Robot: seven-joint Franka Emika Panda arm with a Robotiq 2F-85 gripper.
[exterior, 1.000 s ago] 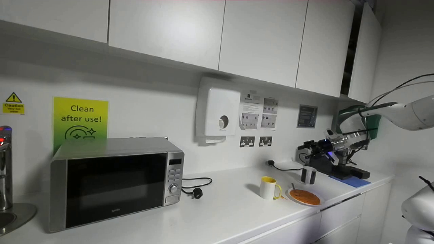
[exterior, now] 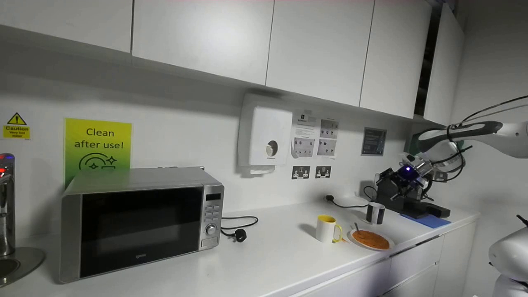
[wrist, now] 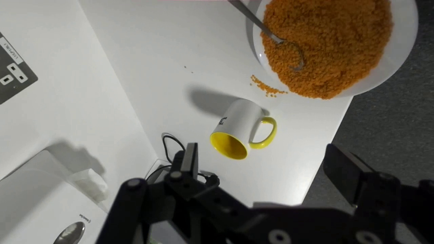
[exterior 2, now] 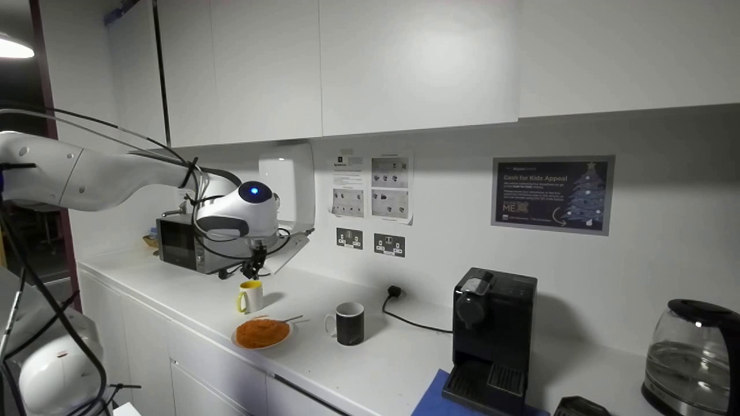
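My gripper stands open, its two dark fingers wide apart with nothing between them. In exterior view 1 the gripper (exterior: 403, 183) hangs in the air above the counter, in front of the coffee machine. Upright on the counter is a white mug (exterior: 324, 230) with a yellow inside and handle; in the wrist view this mug (wrist: 240, 124) lies beyond the fingertips, not touched. Beside it is a white plate (wrist: 400, 55) heaped with orange grains (wrist: 329, 40), with a spoon (wrist: 260, 24) resting in them. A black and white mug (exterior 2: 350, 325) stands farther along.
Spilled grains (wrist: 266, 87) lie by the plate. A coffee machine (exterior 2: 494, 333) on a blue mat and a glass kettle (exterior 2: 683, 360) stand at one end, a microwave (exterior: 141, 222) at the other. Cabinets (exterior: 317, 44) hang above. Counter by the microwave's right side has a black plug and cable on it.
The arm has shifted and the gripper has tilted from pointing sideways along the counter to pointing more downward. The mugs and the plate have not moved.
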